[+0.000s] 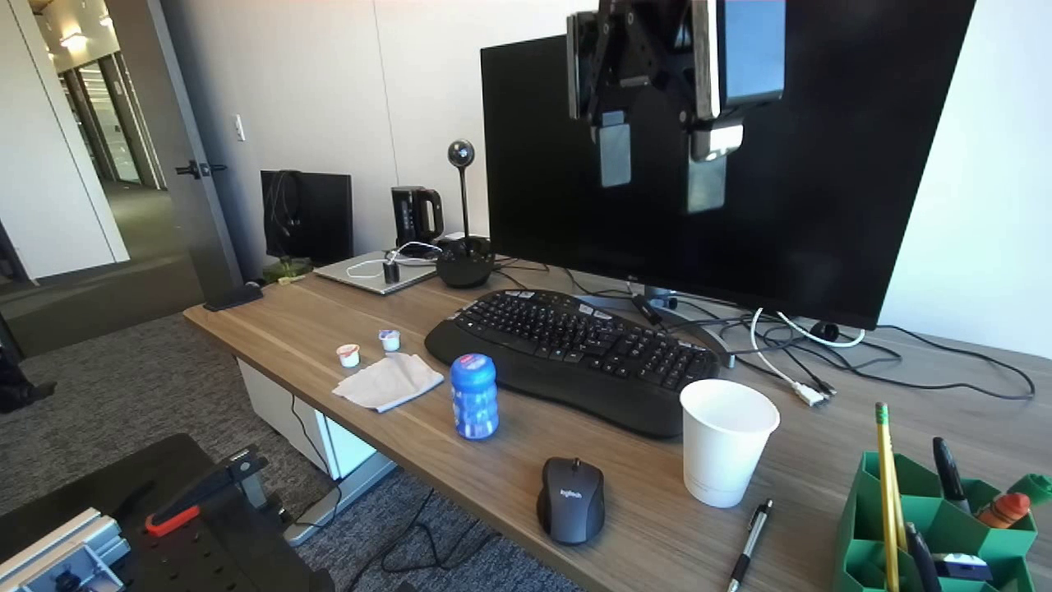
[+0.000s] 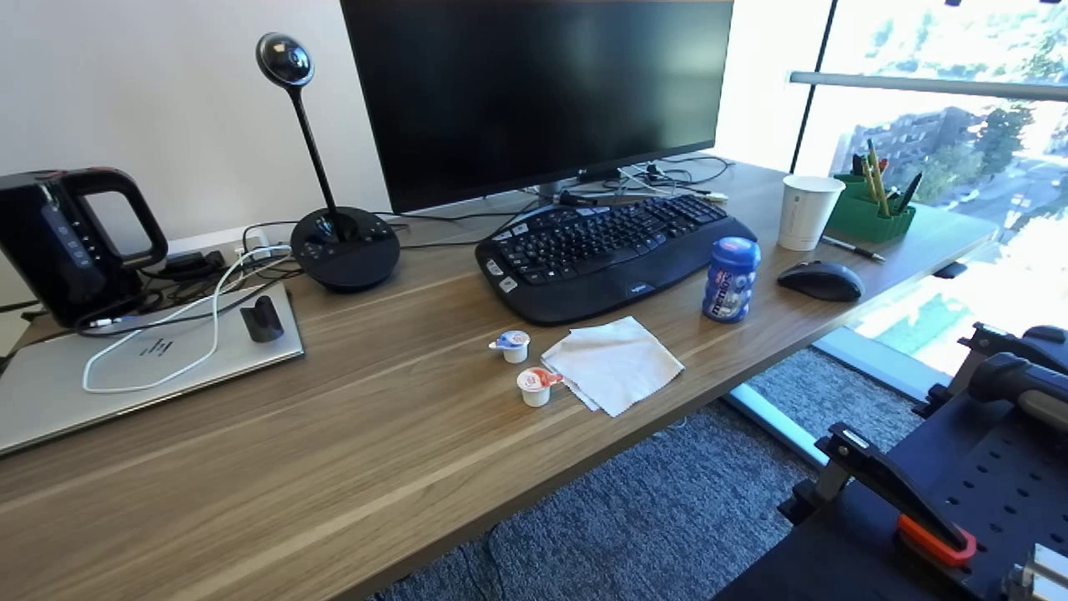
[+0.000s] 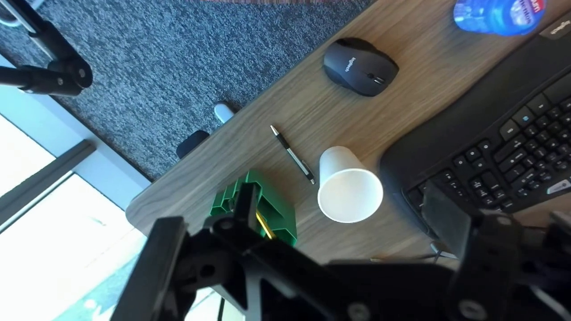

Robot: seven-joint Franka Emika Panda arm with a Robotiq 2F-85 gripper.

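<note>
High above the desk, in front of the monitor, my gripper [image 1: 661, 197] hangs open with nothing between its fingers. A white paper cup [image 1: 725, 444] stands upright on the desk below it, its open mouth visible in the wrist view. Left of the cup sit a dark mouse [image 1: 572, 501] and a blue gum bottle [image 1: 474, 396]. A black and silver pen [image 1: 752, 546] lies near the cup. The green organizer [image 3: 278, 211] holding pencils and markers is partly hidden by my gripper in the wrist view. A folded pale cloth [image 2: 612, 366] lies beside two small creamer cups [image 2: 536, 386].
A black keyboard [image 1: 582, 345] fills the desk in front of the large monitor [image 2: 541, 90]. Loose cables [image 1: 789, 345] run behind it. At the far end are a laptop [image 2: 150, 351], a webcam stand [image 2: 345, 250] and a kettle [image 2: 70, 245]. Wood left of the creamers is clear.
</note>
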